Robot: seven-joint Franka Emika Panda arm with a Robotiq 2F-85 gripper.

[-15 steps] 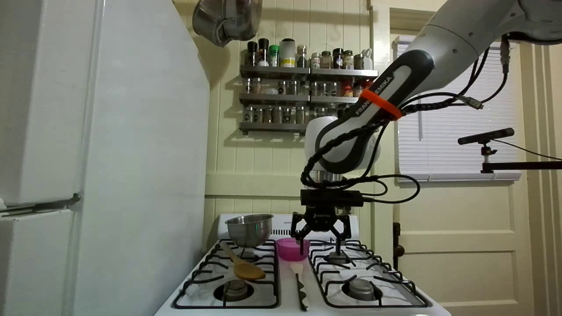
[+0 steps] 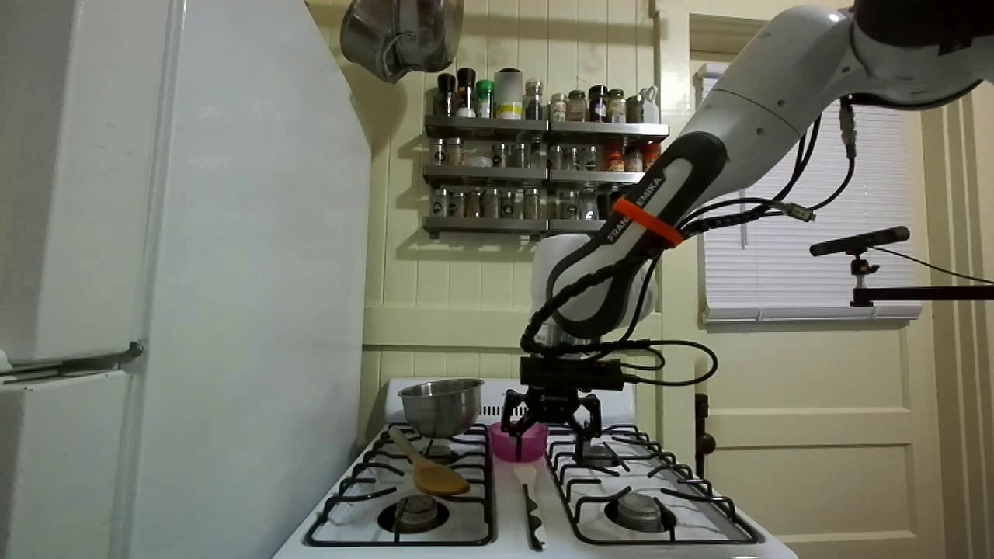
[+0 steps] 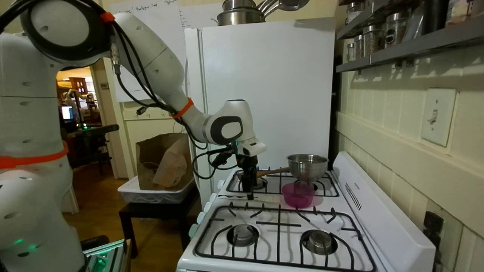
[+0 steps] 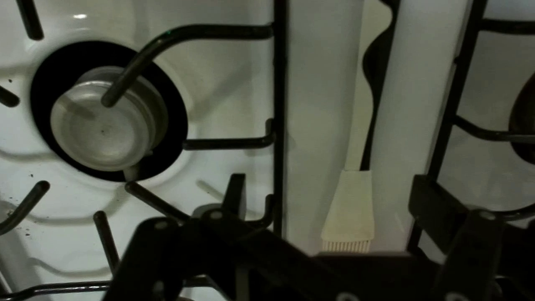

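Observation:
A brush [image 4: 351, 205] with a white head and a black-and-white wavy handle lies flat on the white strip between the two stove grates. My gripper is open above the stove, one finger on each side of the brush head in the wrist view, with nothing held. From the front, the gripper [image 2: 551, 446] hangs near the pink bowl [image 2: 519, 443], which sits at the back of the middle strip. In the side view the bowl [image 3: 297, 195] stands apart from the gripper [image 3: 249, 195], further toward the back panel.
On the left grate, a metal bowl [image 2: 442, 407] stands at the back and a wooden spoon [image 2: 438, 476] lies in front of it. Black grates [image 3: 279, 224] flank the middle strip. The right grate holds no cookware. A tall white fridge [image 2: 251, 279] stands left.
My gripper has come down and shifted slightly left in the front view, nearer the stove top. It remains open. The brush, bowls and spoon have stayed put.

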